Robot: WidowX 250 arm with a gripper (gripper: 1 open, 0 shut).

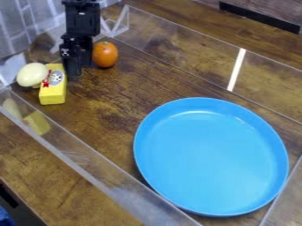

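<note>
My dark gripper [74, 58] reaches down at the upper left, open, its tips just above and beside a yellow box [52, 88] with a label on it. A white egg-like object [31, 75] lies left of the box, and an orange round object [105, 55] sits just right of the gripper. Whether the fingertips touch any of them I cannot tell. A large blue plate [210, 156] lies at the lower right.
The wooden table [177, 62] is bare across the middle and upper right, with a white tape strip [236, 71] there. Clear panels border the scene at left and bottom.
</note>
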